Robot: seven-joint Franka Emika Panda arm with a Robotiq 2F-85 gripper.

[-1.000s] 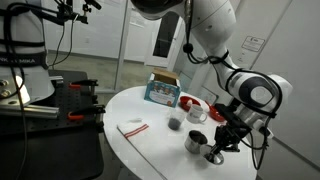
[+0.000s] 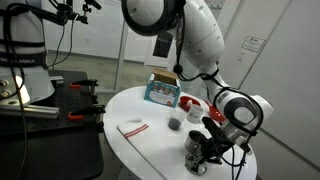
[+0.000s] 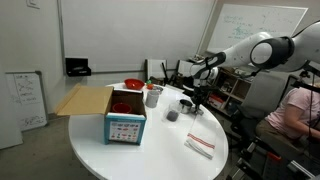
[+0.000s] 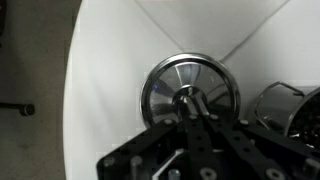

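A round, shiny lid (image 4: pixel 161 96) with a central knob lies under my gripper in the wrist view. The fingers are shut at the knob, which they largely cover. To the right stands a metal pot (image 4: pixel 278 98) with a wire handle, partly cut off by the frame. Exterior view 1 has my gripper (image 2: pixel 203 160) low over the front right of the table, close to the pot (image 2: pixel 194 143). The lid (image 2: pixel 194 165) shows below the fingers there; whether it touches the table cannot be told.
A folded cloth (image 2: pixel 132 128) lies on the white table to the left. A clear cup (image 2: pixel 176 119), a white mug (image 2: pixel 194 113) and an open box (image 2: pixel 161 90) stand farther back. Around the cloth the surface is mostly bare.
Over the last second my gripper has travelled mainly leftward in exterior view 1, and the lid has shifted with it. The pot has stayed in place.
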